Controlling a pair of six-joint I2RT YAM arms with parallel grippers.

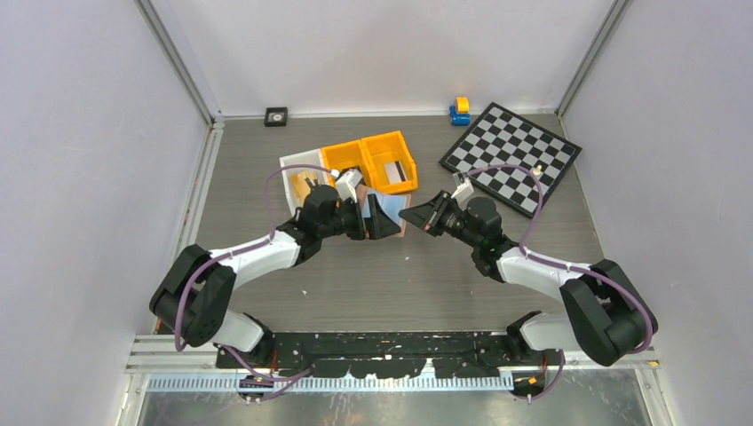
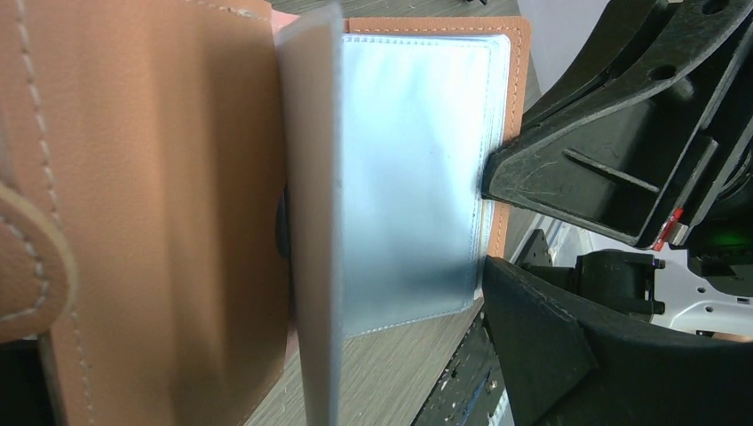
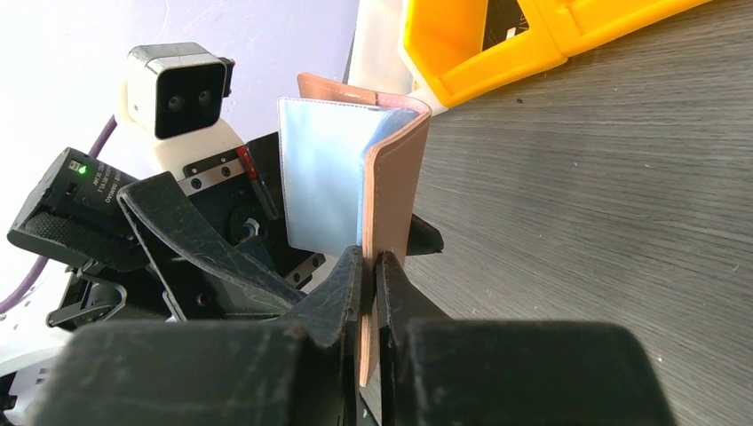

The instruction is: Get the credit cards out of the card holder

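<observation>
An open brown card holder (image 1: 406, 202) with pale bluish clear sleeves hangs between my two grippers. My right gripper is shut on its edge, pinching the brown cover and sleeves. Open fingers of my left gripper (image 1: 371, 222) straddle the holder from the other side, and one dark fingertip (image 3: 426, 238) shows beyond the cover. Seen from the left wrist, a clear sleeve leaf (image 2: 318, 222) stands up edge-on between the brown cover (image 2: 133, 213) and the flat sleeve page (image 2: 413, 177). I cannot tell whether any credit card is in the sleeves.
Behind the holder stand an orange two-part bin (image 1: 415, 169) with a card-like white item (image 1: 394, 172) inside, and a white box (image 1: 289, 185). A chessboard (image 1: 512, 153) lies at the back right. The front of the table is clear.
</observation>
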